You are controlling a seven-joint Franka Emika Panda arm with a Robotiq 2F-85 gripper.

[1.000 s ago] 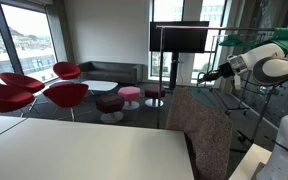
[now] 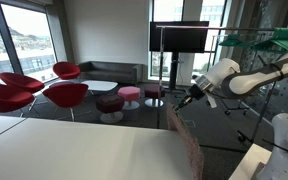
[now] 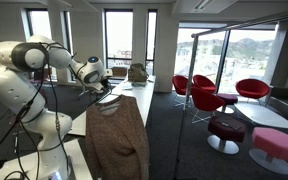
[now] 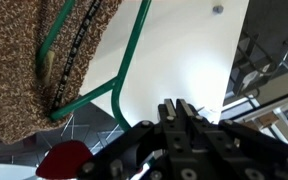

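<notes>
A brown knitted sweater (image 3: pixel 116 132) hangs in the air on a green hanger (image 4: pixel 132 62). In the wrist view the sweater (image 4: pixel 22 70) fills the upper left, with the hanger's arms running across it. My gripper is shut at the hanger's curved part; the exact contact between its fingers is too dark to make out. In exterior view 1 the gripper (image 2: pixel 187 99) is above the sweater (image 2: pixel 188 145), which shows almost edge-on beside the white table. In exterior view 2 the gripper (image 3: pixel 108 88) is at the sweater's top.
A clothes rack's thin pole (image 2: pixel 161 65) rises behind the sweater, its top bar running right. Several green hangers (image 2: pixel 274 42) are at upper right. The white table (image 2: pixel 79 150) has a wide bare top. Red chairs (image 2: pixel 68 94) stand farther back.
In exterior view 1 the gripper has moved left and lower, toward the table. The sweater has swung from showing its broad side to nearly edge-on.
</notes>
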